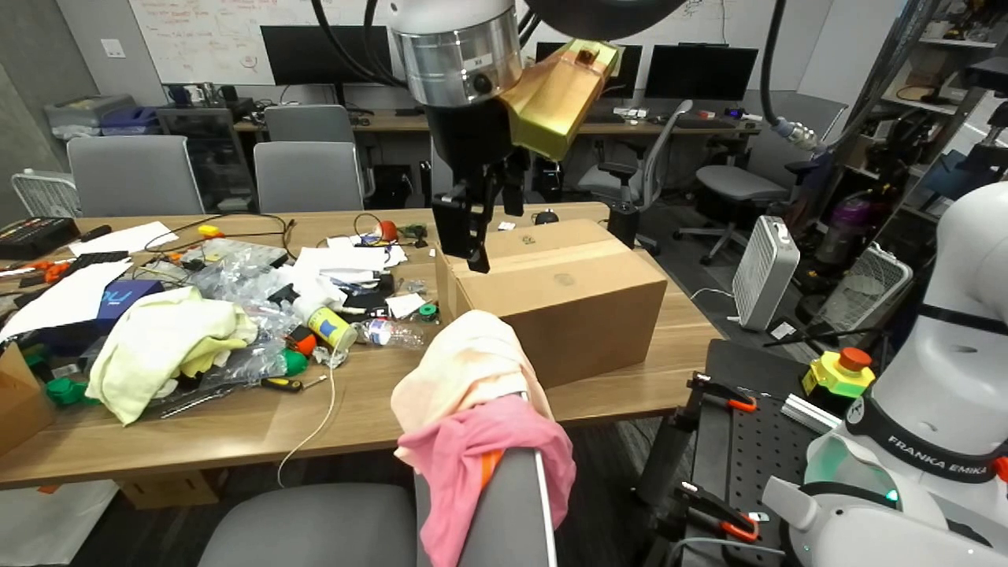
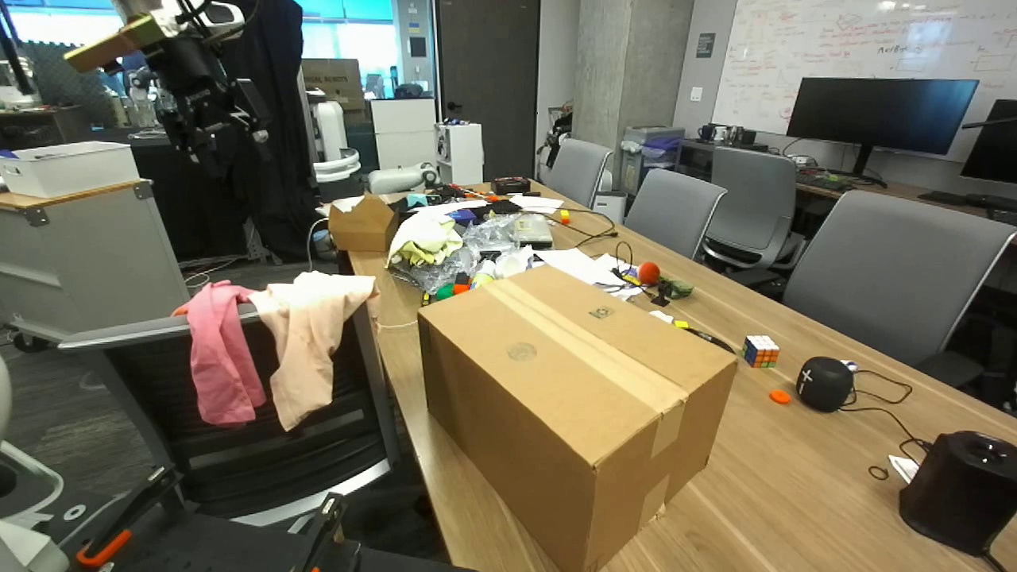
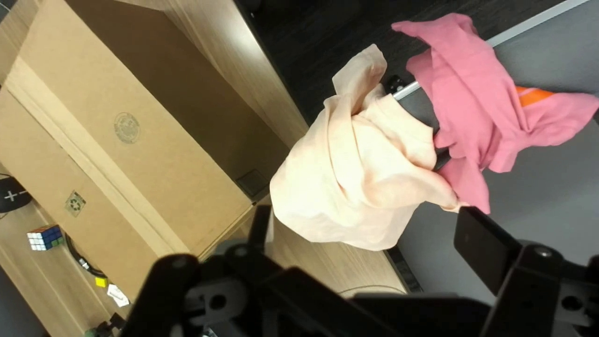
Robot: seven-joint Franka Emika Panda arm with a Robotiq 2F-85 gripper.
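Observation:
My gripper [image 1: 493, 225] hangs in the air over the table side of the chair, its fingers apart and nothing between them. In the wrist view its two dark fingers [image 3: 484, 247] stand wide, with the peach cloth [image 3: 351, 168] well below, seen beyond the gap. That cloth drapes over the top of the grey chair back [image 2: 124, 334]. Beside it hangs a pink cloth [image 3: 477, 95] with an orange stripe, their edges touching. Exterior view 2 has the gripper [image 2: 224, 143] high at the upper left, clear of both cloths.
A large closed cardboard box [image 1: 557, 274] stands on the table right by the chair. Several loose items, plastic bags and a yellow cloth [image 1: 170, 340] clutter the table's left part. A Rubik's cube [image 2: 760, 351] and a black speaker [image 2: 825, 383] lie beyond the box.

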